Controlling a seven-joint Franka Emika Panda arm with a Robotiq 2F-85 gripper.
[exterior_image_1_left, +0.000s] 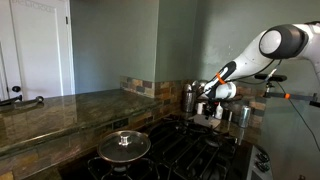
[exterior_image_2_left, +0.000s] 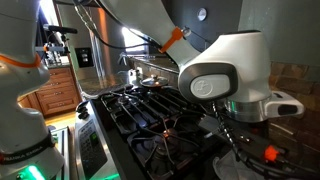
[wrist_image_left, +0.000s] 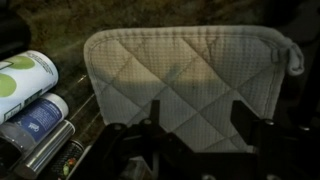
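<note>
A light quilted pot holder with a hanging loop at its right corner lies flat in the wrist view. My gripper is over its lower part, fingers apart, with no object clearly held between them. Whether the fingertips touch the cloth cannot be told. In exterior view 1 the arm reaches to the far right end of the counter, and the gripper points down there. The white arm blocks much of exterior view 2.
Left of the pot holder are a green-and-white container and several bottles and jars. A lidded pan sits on the near part of the black stove. The long counter is largely clear.
</note>
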